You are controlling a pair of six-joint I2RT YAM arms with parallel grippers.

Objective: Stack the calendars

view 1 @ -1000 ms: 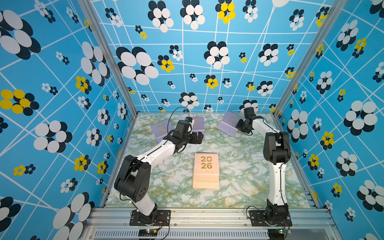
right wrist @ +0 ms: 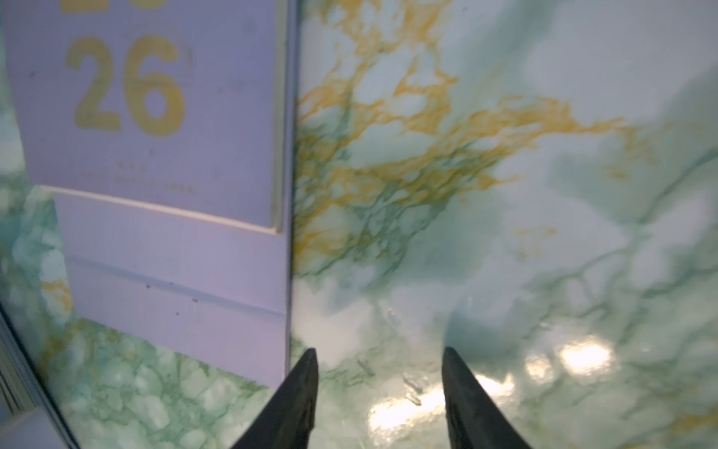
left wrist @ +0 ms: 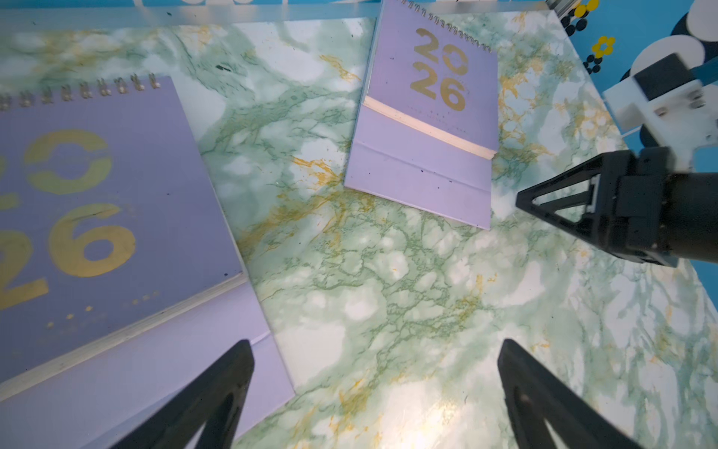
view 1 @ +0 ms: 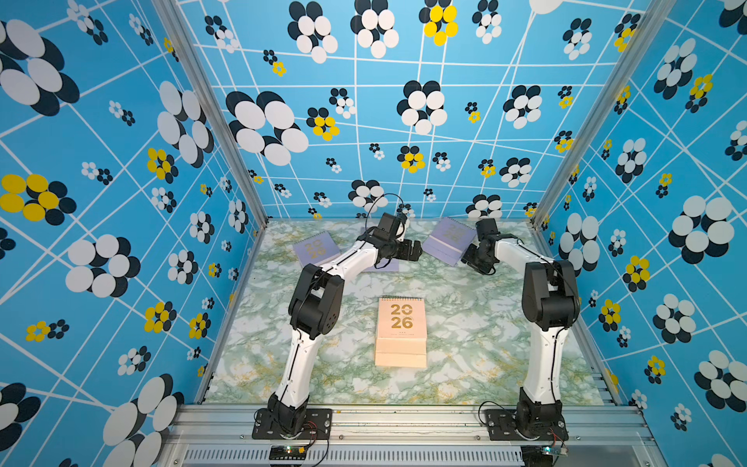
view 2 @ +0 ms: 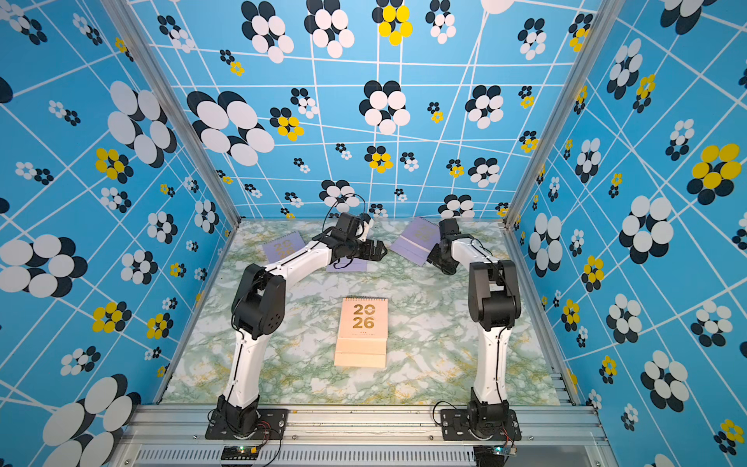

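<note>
Three lilac calendars lie flat along the back: one at the left (view 1: 311, 247), a middle one (left wrist: 112, 179) partly hidden under the left arm, and one at the right (view 1: 449, 237). A peach calendar (view 1: 400, 330) lies front centre. My left gripper is open above the table beside the middle lilac calendar, nothing between its fingers. My right gripper is low just beside the right lilac calendar, its fingers apart on bare marble with nothing between them.
The marble table (view 1: 295, 373) is clear between the calendars and at the front corners. The patterned back wall (view 1: 420, 186) stands close behind the lilac calendars.
My left arm has moved rightward and toward the back across the middle lilac calendar. My right arm has shifted slightly, its gripper a little toward the front compared with a second ago.
</note>
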